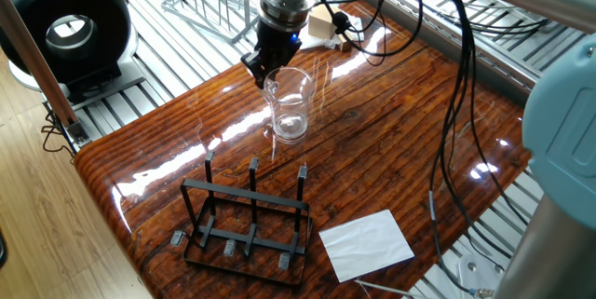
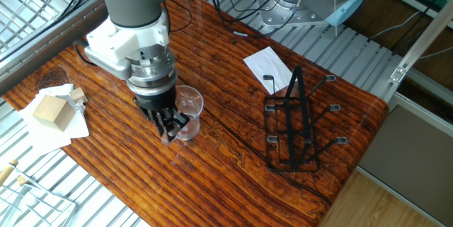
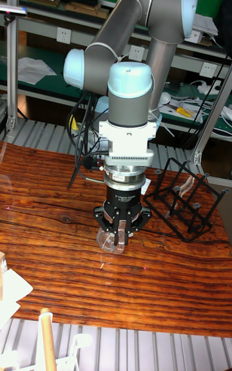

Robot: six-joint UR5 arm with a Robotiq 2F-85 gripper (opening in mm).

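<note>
A clear glass cup (image 1: 291, 105) stands roughly upright over the middle of the wooden table, its rim wider than its waist. My gripper (image 1: 264, 75) points down at its side and is shut on it, apparently at a handle. In the second exterior view the black gripper (image 2: 173, 127) covers part of the cup (image 2: 190, 107). The third exterior view has the gripper (image 3: 119, 235) in front of the cup (image 3: 106, 239), its fingers close together. Glare and the clear glass hide the exact contact, and I cannot tell whether the cup's base touches the table.
A black wire rack (image 1: 244, 193) with several upright prongs occupies the table's near side, beside a white paper sheet (image 1: 366, 245). A wooden block (image 2: 54, 112) rests on white paper near another edge. Black cables (image 1: 458, 103) hang above the table. Bare wood lies between cup and rack.
</note>
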